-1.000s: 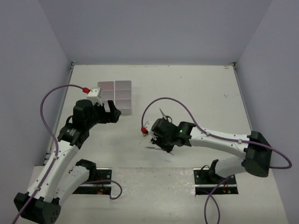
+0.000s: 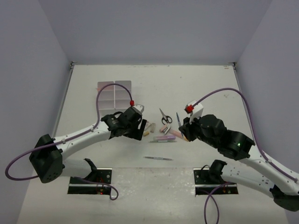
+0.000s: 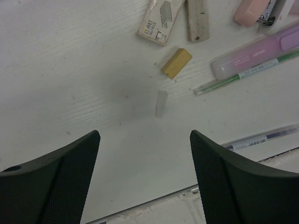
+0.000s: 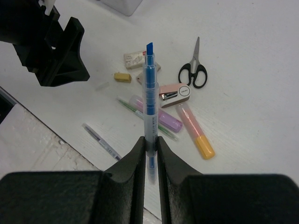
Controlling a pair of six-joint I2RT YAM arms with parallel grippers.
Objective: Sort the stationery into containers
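My right gripper is shut on a blue pen (image 4: 150,100), which stands upright between the fingertips, above the table. Open and empty, my left gripper hovers just left of the loose stationery. Below lie a white staples box (image 3: 158,23), a grey-beige block (image 3: 198,21), a yellow block (image 3: 177,63), a green pen (image 3: 233,78), a purple case (image 3: 254,55) and a dark pen (image 3: 261,139). The right wrist view also has a pink stapler (image 4: 175,94), black scissors (image 4: 194,70) and a pink-and-yellow tube (image 4: 196,133). Two compartmented containers (image 2: 114,93) stand back left, partly behind the left arm.
A small clear strip (image 3: 161,103) lies near the yellow block. The left arm reaches toward the central cluster, with the left gripper's dark fingers (image 4: 70,70) near its left side. Bare table extends across the back and right. The table's front edge (image 2: 152,167) runs below the dark pen.
The right arm has swung right, away from the cluster, and the blue pen now shows in its gripper. My left gripper has moved right and forward, from beside the containers to the cluster.
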